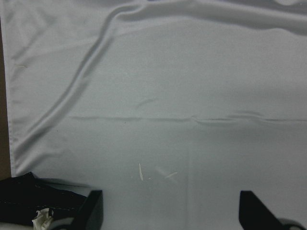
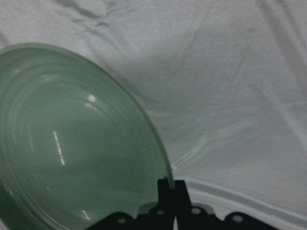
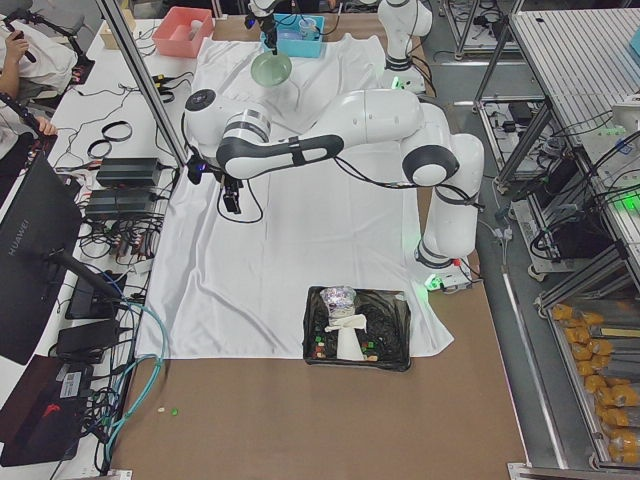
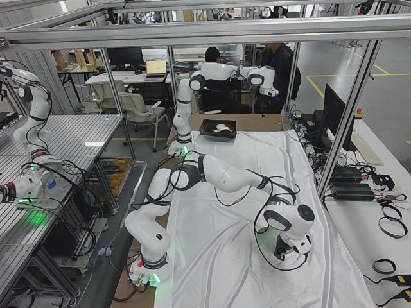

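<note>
A pale green plate (image 3: 271,68) is at the far end of the white cloth in the camera left view, with my right gripper shut on its rim, as the right wrist view shows. The plate (image 2: 76,129) fills the left of that view. My left gripper hangs over the cloth (image 1: 158,86), open, with nothing between its fingers. A black tray (image 3: 390,330) holding a white cloth piece and a clear bag sits at the near edge of the white cloth.
A blue bin (image 3: 300,45) and a red bin (image 3: 180,30) stand at the far end. Cables and electronics line the left side table. The middle of the cloth is largely clear.
</note>
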